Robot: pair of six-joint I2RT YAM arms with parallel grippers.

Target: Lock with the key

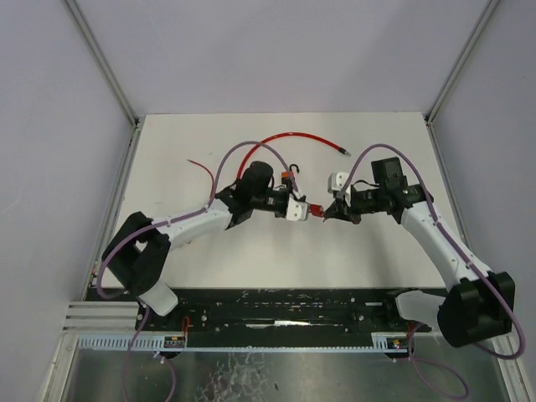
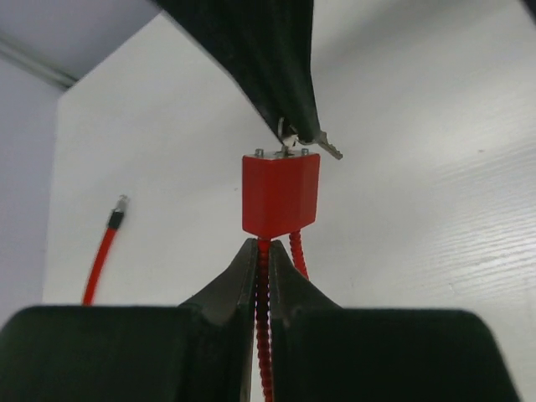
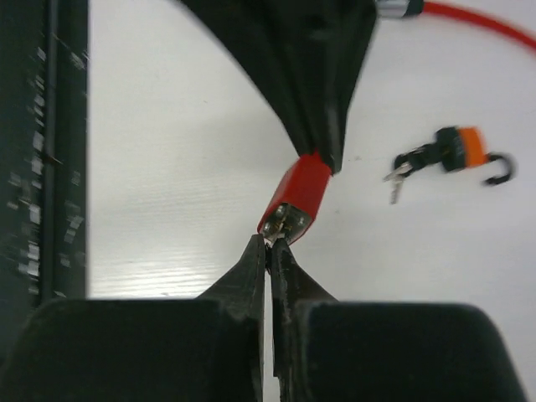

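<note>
A red block [image 2: 279, 193] hangs between my two grippers over the board, with red cords trailing below it in the left wrist view. My left gripper is shut at those cords. A metal key [image 2: 329, 146] pokes out from my right gripper's dark fingertips, just above the block. My right gripper is shut at the top end of the block; in the right wrist view the block's red body [image 3: 303, 182] reaches up to the left gripper's fingers. Whether the key sits in the block cannot be told clearly.
An orange-and-black padlock [image 3: 471, 147] with small keys lies behind the grippers. A red hose [image 1: 293, 134] arches across the back, and a thinner red cable [image 1: 201, 167] lies at the left. The white board's front area is clear.
</note>
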